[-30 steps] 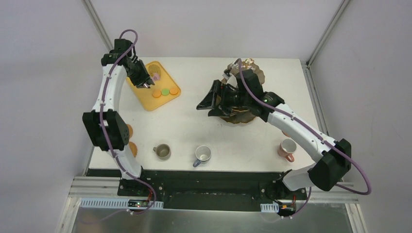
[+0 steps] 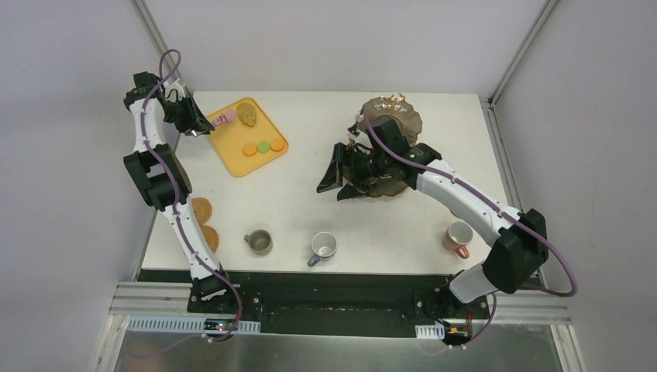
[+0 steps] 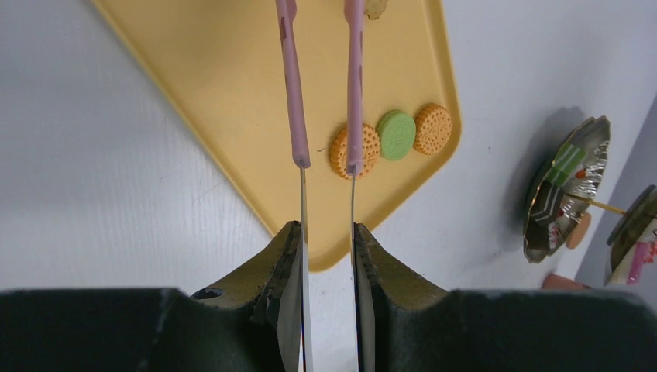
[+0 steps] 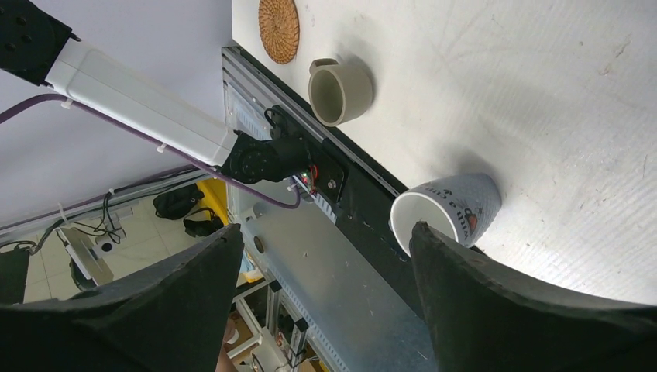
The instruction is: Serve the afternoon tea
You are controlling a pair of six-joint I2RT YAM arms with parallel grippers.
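My left gripper is shut on a pair of tongs [image 3: 296, 101] with thin metal arms and pink ends. These pink ends stand apart over the yellow tray [image 2: 232, 159]; their tips run out of the left wrist view. On the tray lie a brown oval pastry [image 2: 246, 114], two orange round biscuits [image 2: 249, 149] and a green one [image 2: 263, 146]. My right gripper [image 2: 336, 191] stands open and empty beside the gold tiered stand [image 2: 391, 116], whose lower tier the right arm partly hides. Small items sit in the stand's bowl [image 3: 569, 167].
A grey-brown mug [image 2: 260, 242], a white mug [image 2: 325, 246] and a pink-handled mug [image 2: 458, 237] line the front edge. Woven coasters [image 2: 201, 209] lie partly behind the left arm. The table between tray and stand is clear.
My left gripper has moved left with the tongs, uncovering the oval pastry. The right gripper has shifted only slightly. Mugs and tray have stayed put.
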